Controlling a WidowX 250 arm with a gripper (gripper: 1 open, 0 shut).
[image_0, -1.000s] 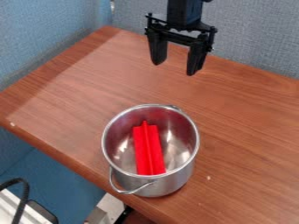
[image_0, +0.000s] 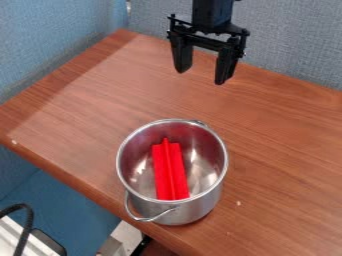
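A steel pot (image_0: 202, 208) with a wire handle stands near the front edge of the wooden table. A long red block lies inside it, a ridge running along its middle. High above and behind the pot, at the top of the camera view, my black gripper (image_0: 203, 65) hangs open, nothing between its two fingers.
The table (image_0: 94, 100) is bare around the pot and across its back and right. Blue padded walls (image_0: 47, 40) border it at left and back. At the lower left, off the table, are a dark cable and white objects.
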